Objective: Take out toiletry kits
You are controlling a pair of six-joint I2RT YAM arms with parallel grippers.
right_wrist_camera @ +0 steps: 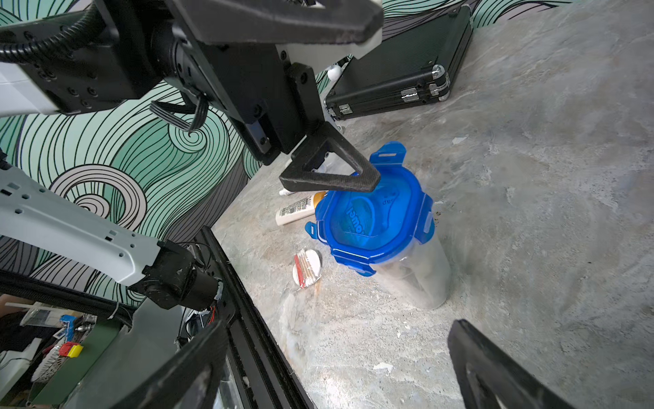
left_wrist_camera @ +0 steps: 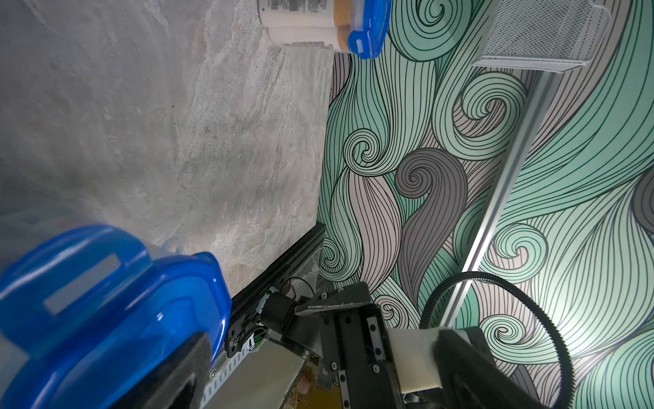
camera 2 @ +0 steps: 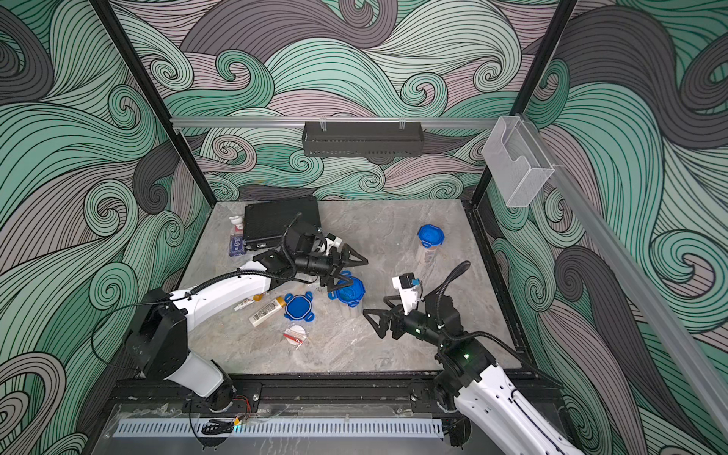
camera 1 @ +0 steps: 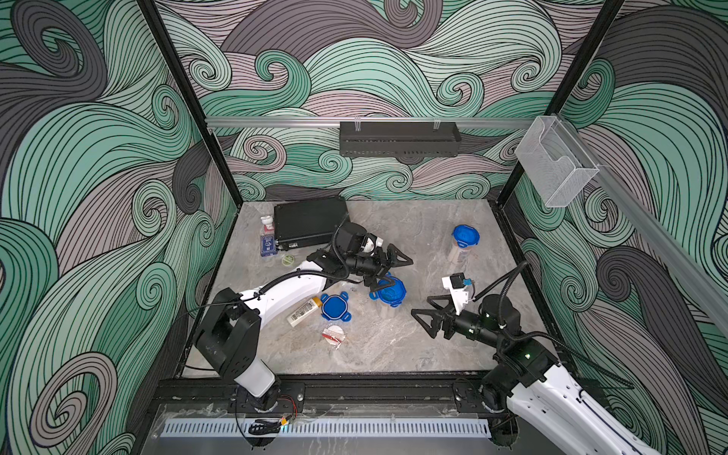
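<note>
My left gripper [camera 1: 390, 269] hangs open just above a lidded container [right_wrist_camera: 408, 266] with a blue lid [camera 2: 347, 292] at the table's middle, nothing held. My right gripper [camera 1: 424, 318] is open and empty, to the right and front of that container. A second blue lid [camera 1: 334, 306] lies left of it, beside a cream tube [camera 2: 265, 311] and a round white item [camera 1: 333, 336] with red sticks or packaging. Another blue-lidded container [camera 1: 465, 236] stands at the back right. Small toiletry items [camera 1: 267, 242] lie at the far left.
A black case [camera 1: 311, 220] lies at the back left. A wire basket [camera 1: 553, 163] hangs on the right rail, and a black tray [camera 1: 398, 136] on the back rail. The back middle and right front of the table are fairly clear.
</note>
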